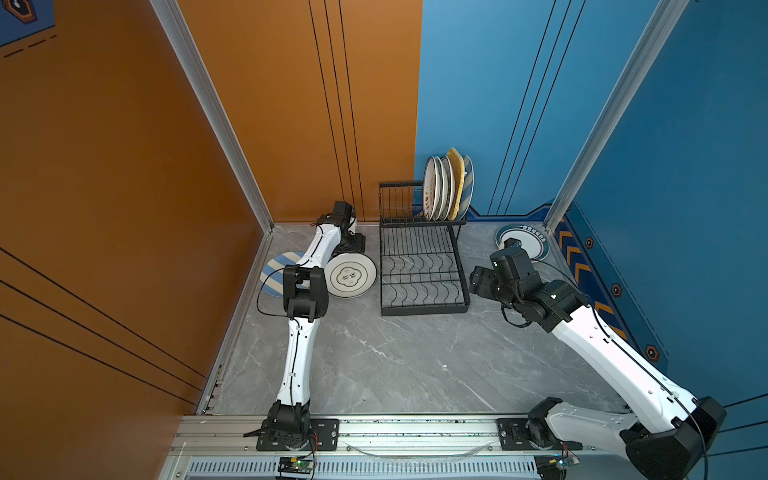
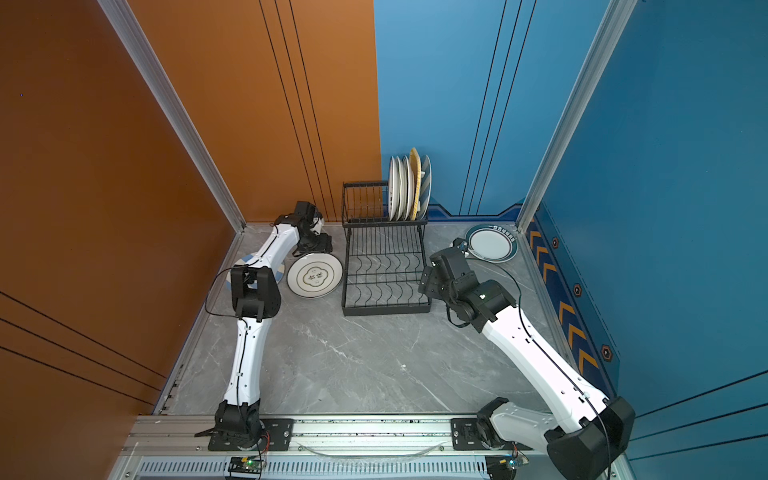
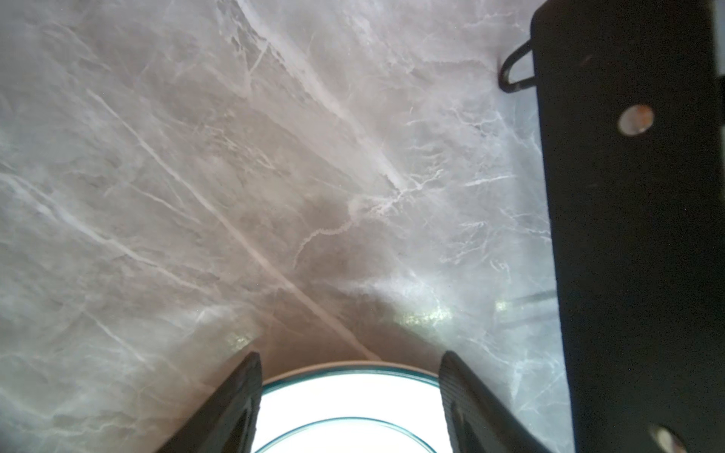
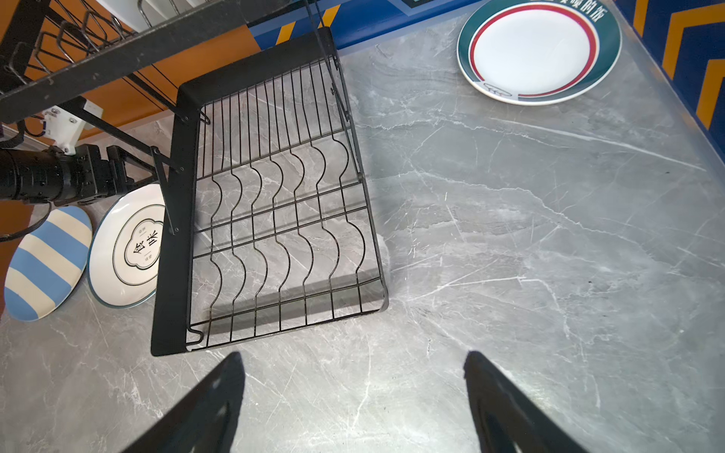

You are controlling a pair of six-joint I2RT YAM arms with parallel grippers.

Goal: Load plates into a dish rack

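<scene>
A white plate with a dark ring and printed centre (image 1: 350, 275) lies left of the black dish rack (image 1: 424, 304). My left gripper is low at that plate's back rim, its fingers apart over it. A blue-striped plate (image 4: 47, 264) lies left of it, partly under the left arm. Several plates (image 1: 437, 188) stand upright in the rack's upper tier; the lower tier is empty. My right gripper hangs above the counter right of the rack, open and empty. A teal-rimmed plate (image 4: 538, 49) lies at the back right.
The counter's front (image 1: 416, 360) is clear, as is the area right of the rack below the teal plate. Walls (image 2: 160, 200) close in the back and sides.
</scene>
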